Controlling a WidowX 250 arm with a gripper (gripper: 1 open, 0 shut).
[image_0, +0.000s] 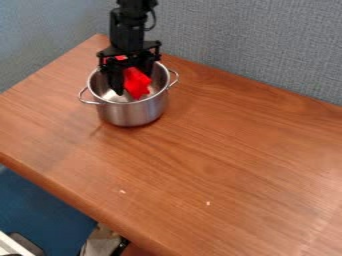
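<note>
A steel two-handled pot (132, 112) stands on the wooden table toward the upper left. My black gripper (126, 77) reaches down into it from above, its fingers inside the rim. It is shut on a red object (136, 84) within the pot, whose shape is partly hidden by the gripper. A small white patch shows inside the pot beside the fingers.
The wooden table (241, 170) is bare to the right and front. A grey-blue fabric wall stands behind it. The left front edge drops to a blue floor.
</note>
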